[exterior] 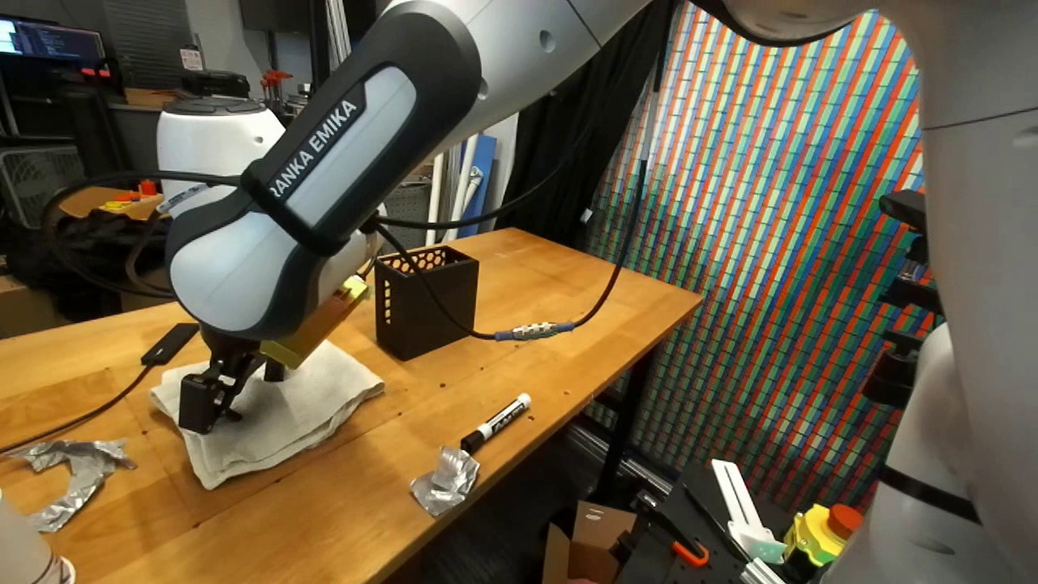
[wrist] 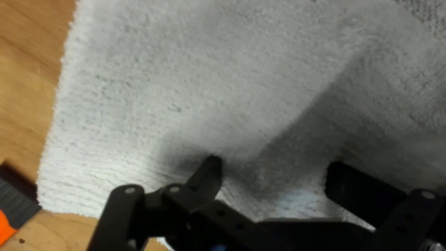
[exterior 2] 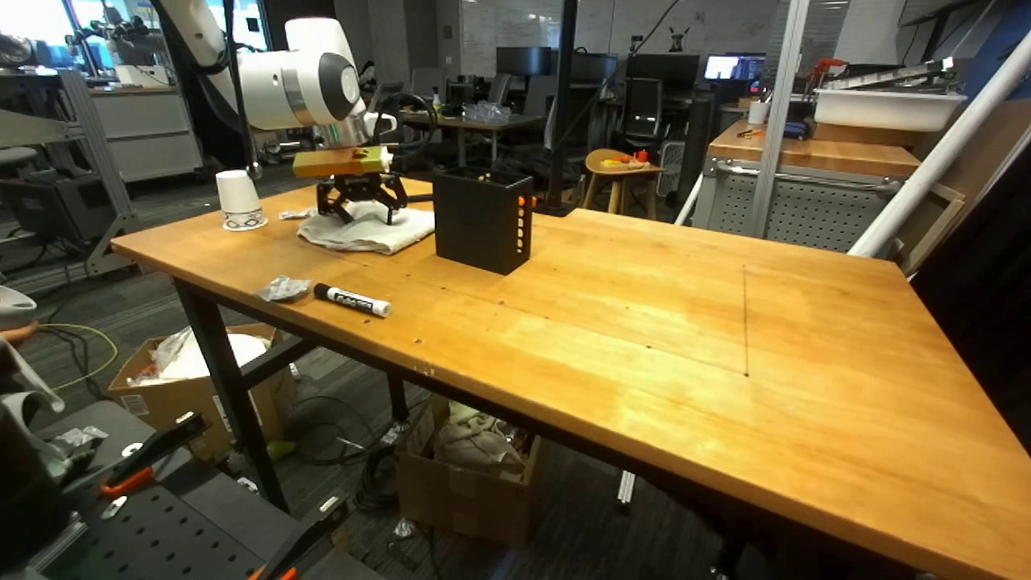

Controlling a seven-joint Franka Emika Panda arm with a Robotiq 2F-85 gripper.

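A folded whitish cloth [exterior: 311, 409] lies on the wooden table, and it fills most of the wrist view. Down at the cloth is my gripper, its two black fingertips apart and touching or almost touching the fabric. Some shading and slight rumpling of the cloth [wrist: 234, 96] show around the left finger. Whether any fabric is pinched cannot be told; the fingers stand part open with a wide gap. In exterior view 2 the gripper [exterior 2: 362, 214] stands over the cloth [exterior 2: 372, 234] with its fingers spread.
A black box-like holder [exterior: 426, 307] stands right beside the cloth. Near the table's front edge lie a marker [exterior: 496, 422] and crumpled foil [exterior: 445, 481]. A paper cup [exterior 2: 240, 200] stands at the table's end. An orange-black tool [wrist: 14, 205] is by the cloth. The table's other end is clear.
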